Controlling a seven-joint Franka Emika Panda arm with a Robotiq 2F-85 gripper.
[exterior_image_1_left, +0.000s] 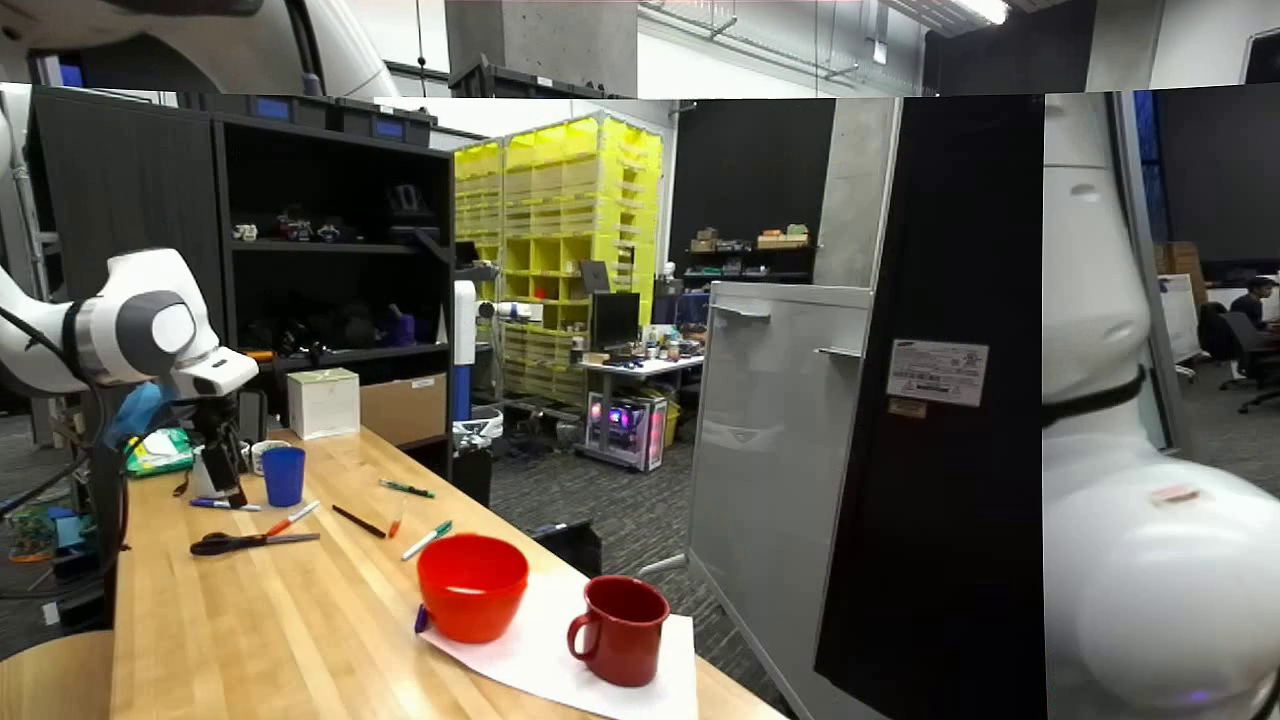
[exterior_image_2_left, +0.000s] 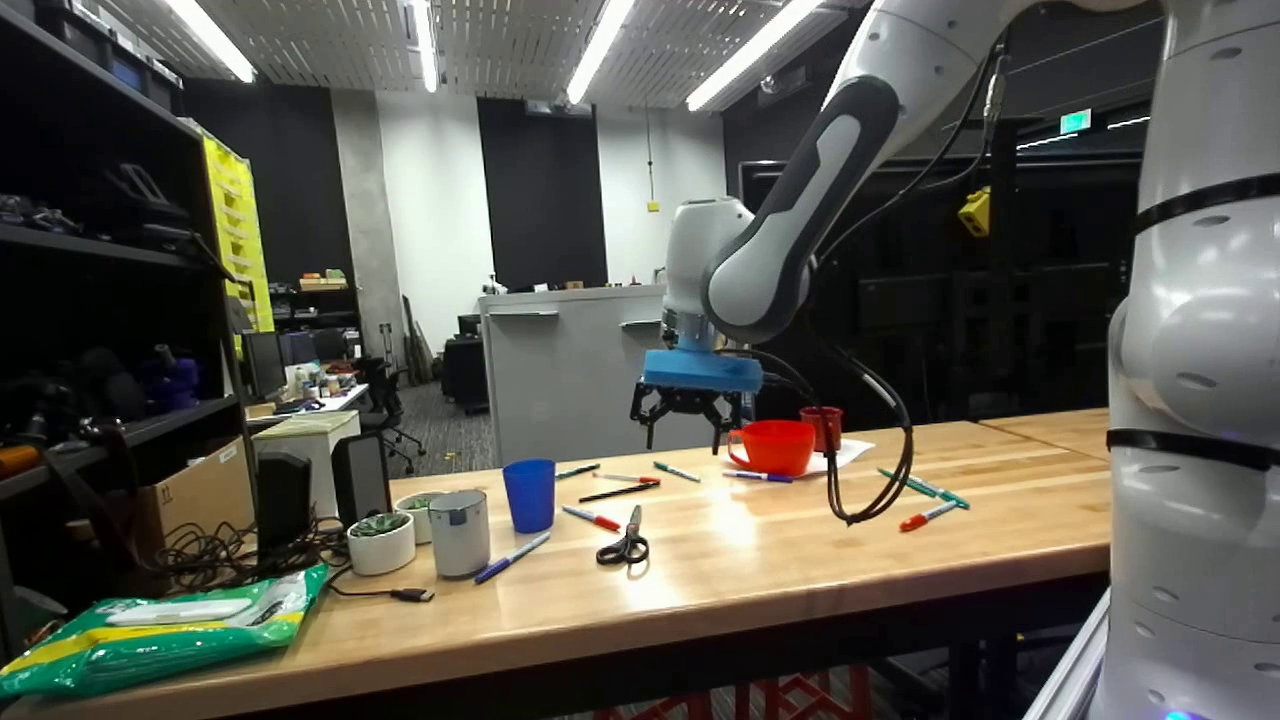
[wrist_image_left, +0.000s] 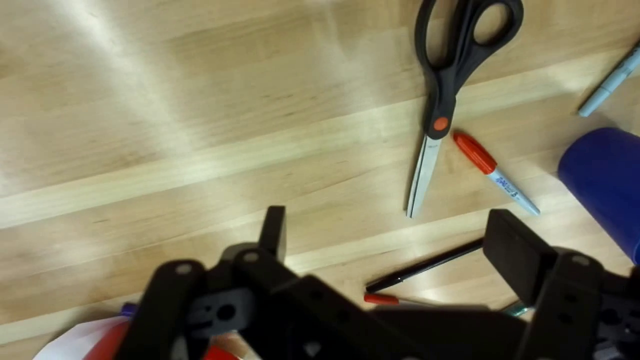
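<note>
My gripper is open, with nothing between its fingers; the wrist view looks down past them onto the table. It hangs above the table in the second exterior view, fingertips (exterior_image_2_left: 649, 434) pointing down. Black-handled scissors (wrist_image_left: 442, 99) lie ahead of the fingers, beside a red-capped marker (wrist_image_left: 477, 153). A black pen (wrist_image_left: 420, 266) passes partly behind the right finger. At the right edge is a blue cup (wrist_image_left: 606, 180). A red bowl (exterior_image_1_left: 471, 588) and a dark red mug (exterior_image_1_left: 620, 632) rest at white paper (exterior_image_1_left: 540, 672).
Potted plants (exterior_image_2_left: 381, 542), a grey mug (exterior_image_2_left: 461, 534) and a green packet (exterior_image_2_left: 180, 624) crowd one table end. Several markers are scattered about. The first exterior view is displaced sideways, its picture broken and wrapped. Bare wood lies left of the scissors in the wrist view.
</note>
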